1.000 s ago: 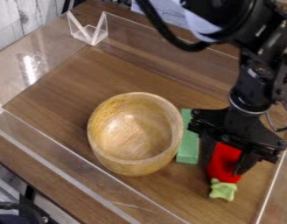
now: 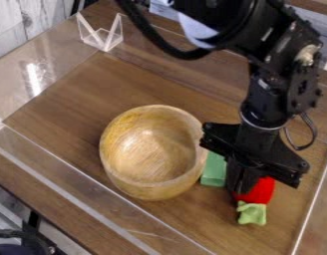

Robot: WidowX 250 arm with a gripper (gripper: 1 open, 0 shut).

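Observation:
The black gripper (image 2: 241, 179) hangs low at the right of the camera view, just right of a wooden bowl (image 2: 149, 149). Its fingers are down beside a red object (image 2: 259, 191) with a green leafy end (image 2: 251, 213), which is partly hidden under it. A green block (image 2: 213, 173) lies between the bowl and the gripper, also partly covered. The gripper's fingers are mostly hidden by its body; it looks shut, and whether anything is between the fingers is not visible.
A clear angular plastic object (image 2: 100, 32) stands at the back left. The wooden table (image 2: 80, 105) is otherwise bare left of and behind the bowl, with clear edging along the left and front.
The gripper has shifted slightly left toward the bowl and green block since a second ago. The red object appears nearly in place.

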